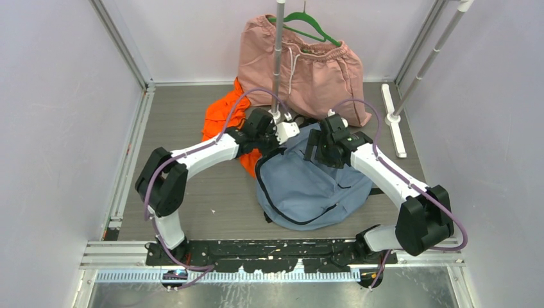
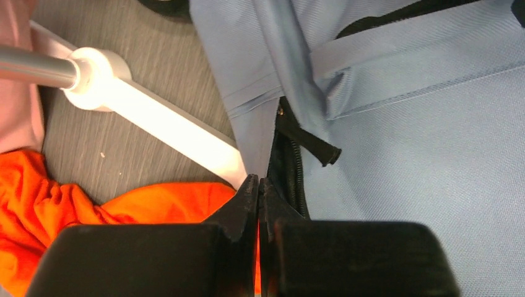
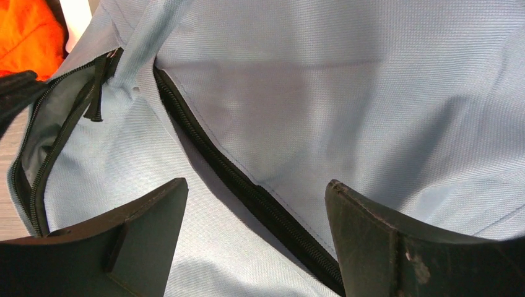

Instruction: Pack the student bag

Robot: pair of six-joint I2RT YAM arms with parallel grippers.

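The blue-grey bag [image 1: 308, 199] lies on the floor with black zipper tracks, one along its left edge. My left gripper is shut at the bag's upper left, beside a black zipper pull [image 2: 309, 139]; nothing shows held between its fingers. My right gripper is open above the bag, over a long zipper [image 3: 216, 164] running diagonally between its fingers.
An orange cloth [image 1: 221, 112] lies left of the bag. Pink drawstring shorts hang [image 1: 321, 83] on a green hanger [image 1: 305, 19] behind. Metal poles on white feet [image 1: 393, 122] stand near the back and right. Bare floor shows left and front-left.
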